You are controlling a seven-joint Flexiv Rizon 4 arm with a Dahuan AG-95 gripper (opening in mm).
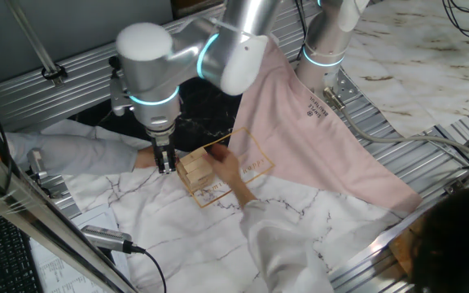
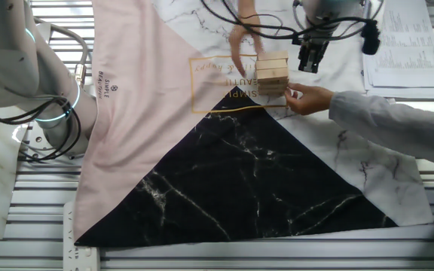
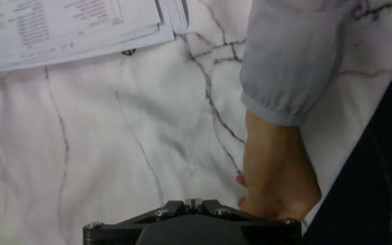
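A stack of pale wooden blocks (image 1: 194, 169) stands on the white marbled part of the cloth, near its gold-framed lettering. My gripper (image 1: 166, 171) points down just left of the stack in exterior view 1, and right of it in exterior view 2, where the blocks (image 2: 272, 69) appear clear of the gripper (image 2: 310, 69). In the wrist view the dark fingertips (image 3: 175, 206) meet at the bottom centre; nothing shows between them. Two human hands are at the stack, one hand (image 1: 228, 167) on its right in exterior view 1, the other partly hidden behind my gripper.
A grey-sleeved forearm (image 3: 288, 64) reaches close beside the gripper. Papers (image 3: 67, 27) lie at the cloth's edge, near a keyboard (image 1: 2, 252). A person's head (image 1: 454, 236) is at the lower right. The pink cloth area (image 2: 126, 98) is clear.
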